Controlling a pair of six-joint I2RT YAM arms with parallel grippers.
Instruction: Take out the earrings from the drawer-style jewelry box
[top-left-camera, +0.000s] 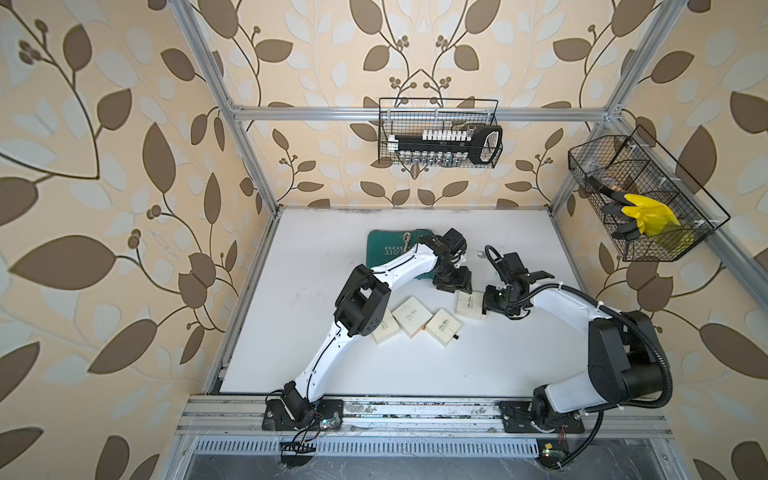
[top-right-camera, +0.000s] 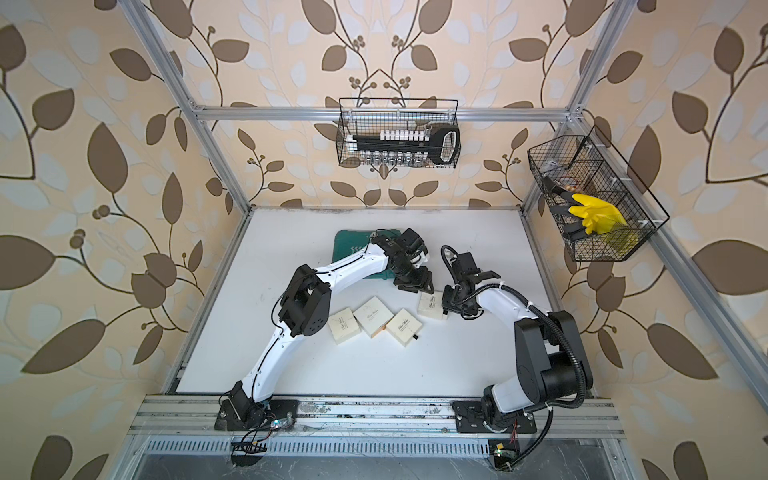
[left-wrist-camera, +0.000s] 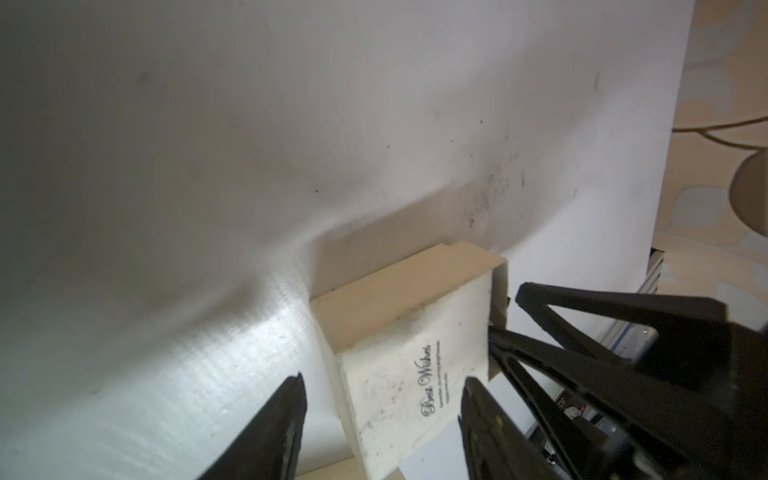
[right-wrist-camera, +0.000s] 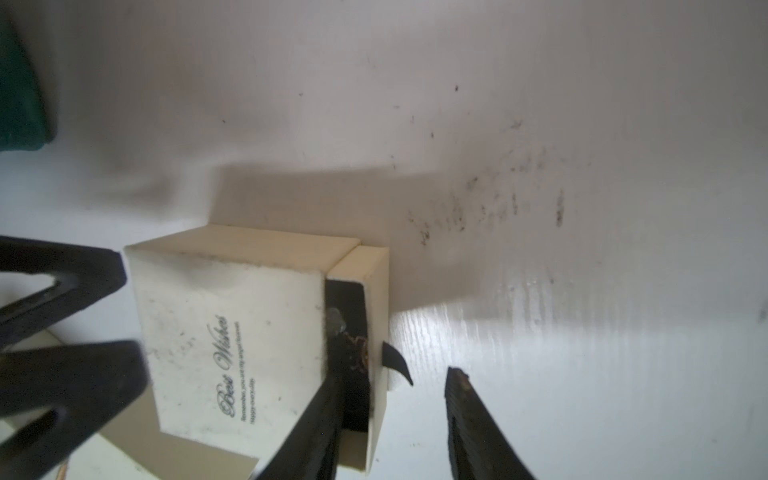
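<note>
A cream "Best Wishes" box (right-wrist-camera: 224, 336) (left-wrist-camera: 412, 376) lies on the table between my grippers. Its drawer (right-wrist-camera: 369, 264) stands slightly out at the right side, showing dark lining and a black pull tab (right-wrist-camera: 396, 361). My right gripper is part open at that drawer end, one finger close to the front and the other beyond the tab. My left gripper is part open over the box's other end, fingers either side of its corner. No earrings can be made out clearly inside.
Three more cream boxes (top-left-camera: 412, 315) lie to the front left. A green mat (top-left-camera: 384, 244) lies behind my left arm. Wire baskets (top-left-camera: 440, 133) hang on the back and right walls. The table's left is otherwise clear.
</note>
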